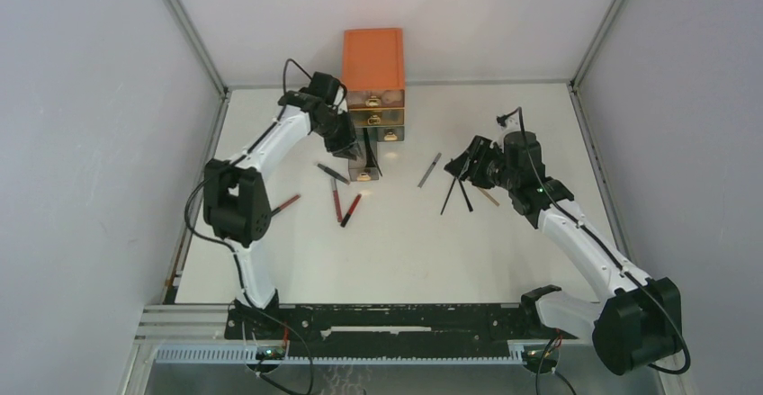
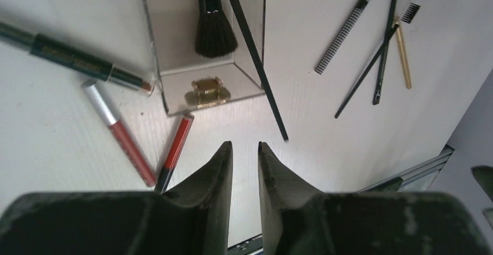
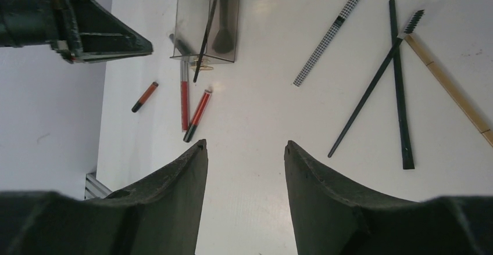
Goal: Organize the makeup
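Note:
The orange-topped drawer organizer (image 1: 372, 53) stands at the back with a clear drawer (image 2: 174, 81) pulled out. Inside lies a black brush (image 2: 215, 34); a thin black stick (image 2: 273, 104) rests across it, sticking out past the front. My left gripper hangs near that drawer, its fingers apart, nothing between them. My right gripper stands open over the right side, near crossed thin brushes (image 3: 372, 85), a tan pencil (image 3: 450, 86) and a patterned pencil (image 3: 328, 37).
Red lip tubes (image 2: 128, 142) and a dark tube (image 2: 70, 57) lie left of and below the drawer. The front middle of the table is clear.

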